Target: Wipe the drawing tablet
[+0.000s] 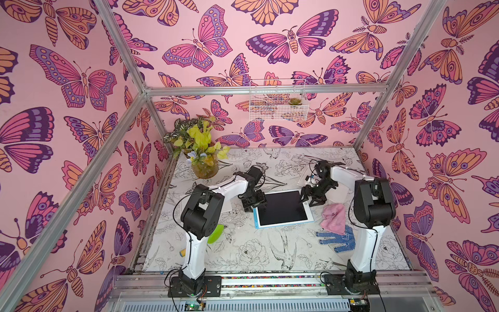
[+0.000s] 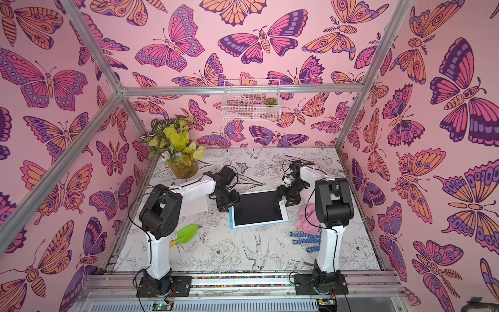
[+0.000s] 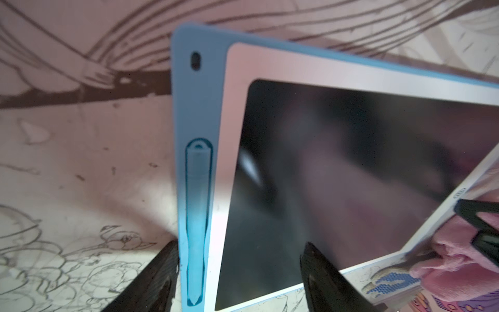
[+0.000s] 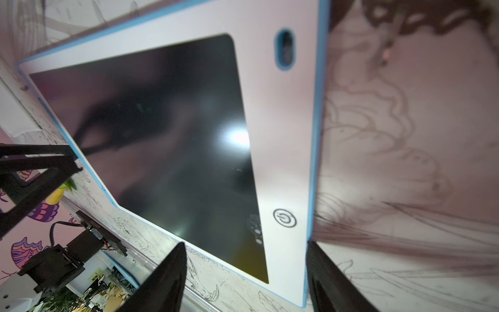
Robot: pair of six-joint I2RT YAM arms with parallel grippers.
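The drawing tablet [image 1: 283, 207] lies flat mid-table, its dark screen blank, with a white frame and blue edge; a blue stylus [image 3: 198, 208] sits in its left side. At the tablet's left edge, my left gripper stands open, its fingers spread over that side with nothing gripped. My right gripper is low at the tablet's right edge, fingers apart, with the white border near the power mark between them in view; contact cannot be told. A crumpled pink cloth [image 1: 333, 218] lies right of the tablet.
Blue dotted glove [image 1: 336, 239] lies in front of the cloth. A green leaf-shaped tool [image 2: 187, 233] is at front left, a potted plant [image 1: 204, 163] at back left. The table in front of the tablet is clear.
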